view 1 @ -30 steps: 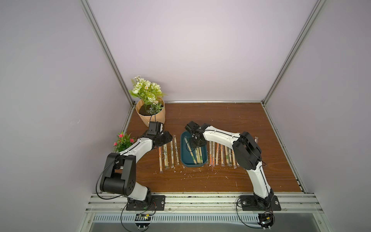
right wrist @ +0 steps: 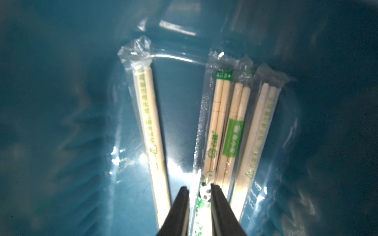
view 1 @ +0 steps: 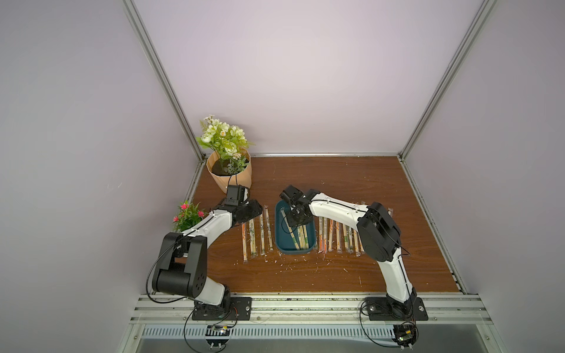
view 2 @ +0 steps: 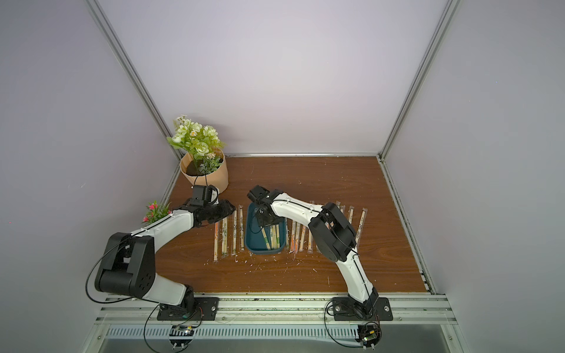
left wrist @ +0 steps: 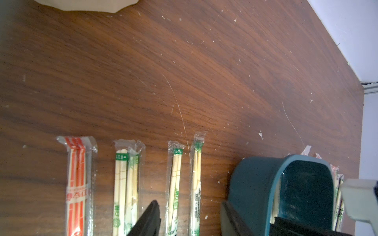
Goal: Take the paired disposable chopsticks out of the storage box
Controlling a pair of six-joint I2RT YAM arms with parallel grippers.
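The teal storage box [view 1: 281, 242] holds several wrapped chopstick pairs: one [right wrist: 154, 137] lies apart on the left, others [right wrist: 232, 137] side by side on the right. My right gripper is over them inside the box, partly open, its tips near the pair printed with a panda [right wrist: 208, 153]; I cannot tell whether it touches it. My left gripper stands open above wrapped pairs [left wrist: 174, 177] on the table left of the box, with nothing held.
More wrapped pairs [view 1: 330, 235] lie right of the box, partly under the right arm. A flower pot [view 1: 229, 179] stands at the back left, a small red-flowered plant [view 1: 188, 217] at the left edge. The table's back and front strips are mostly clear.
The right arm has shifted very slightly over the box. The left arm and the chopsticks look unchanged.
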